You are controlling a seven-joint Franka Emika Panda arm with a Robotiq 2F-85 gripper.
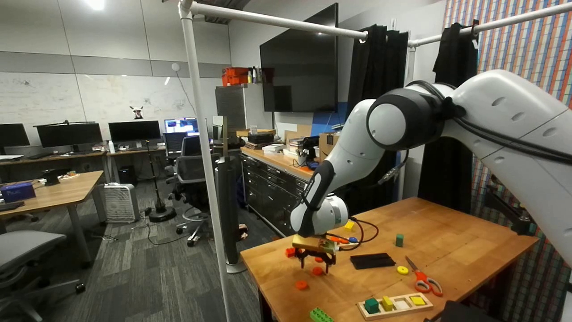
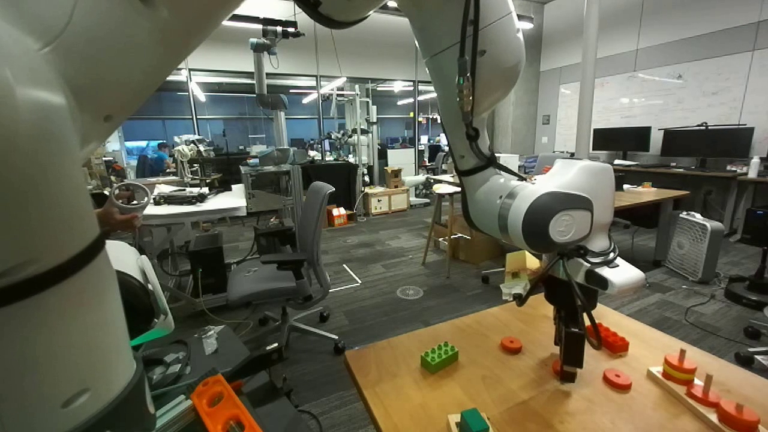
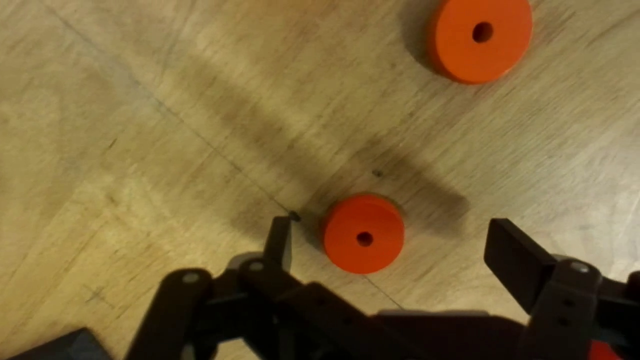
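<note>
Low over the table (image 1: 375,300), my gripper is open and points down. A small red ring (image 3: 360,255) with a hole lies flat between its spread fingers in the wrist view, nearer the left one and touching neither. Farther up that view is a larger orange-red ring (image 3: 501,54). From exterior view 2, the gripper (image 2: 569,374) partly hides one red ring (image 2: 556,367); two others, one on the left (image 2: 511,345) and one on the right (image 2: 617,379), lie clear of it.
A pegged board (image 2: 680,396) holds red and yellow rings. A red brick (image 2: 610,339), green brick (image 1: 320,315), yellow ring (image 1: 402,270), scissors (image 1: 422,281), black flat object (image 1: 372,261) and block tray (image 1: 370,316) surround the work area. The table's far right is mostly clear.
</note>
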